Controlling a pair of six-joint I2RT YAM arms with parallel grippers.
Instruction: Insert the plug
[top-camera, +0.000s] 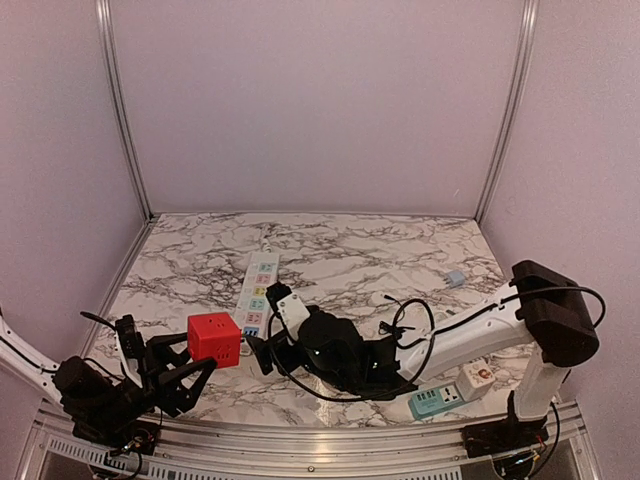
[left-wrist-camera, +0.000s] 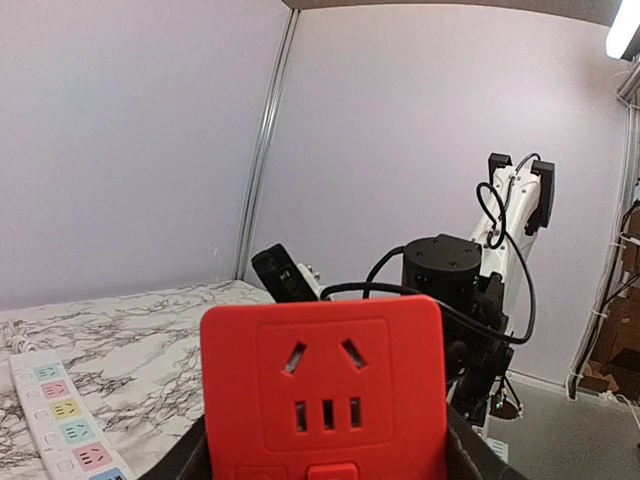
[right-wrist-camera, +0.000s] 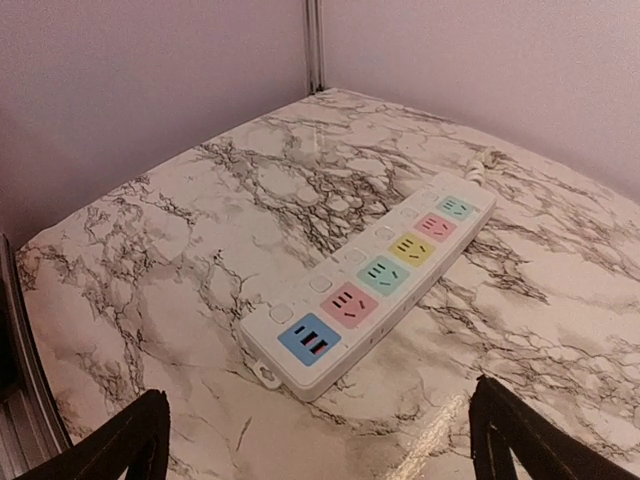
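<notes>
A red cube plug adapter (top-camera: 213, 338) is held in my left gripper (top-camera: 188, 360) at the front left; its socket face fills the bottom of the left wrist view (left-wrist-camera: 322, 380). My right gripper is open and empty, its fingertips at the bottom of the right wrist view; from above it is just right of the cube, over the near end of the white power strip (top-camera: 257, 285). The strip lies lengthwise on the marble table, with a row of coloured sockets (right-wrist-camera: 410, 249).
A small pale plug (top-camera: 455, 278) lies at the back right. Another strip (top-camera: 435, 400) and a white block (top-camera: 475, 378) sit at the front right, with cables partly hidden by my right arm. The back middle of the table is clear.
</notes>
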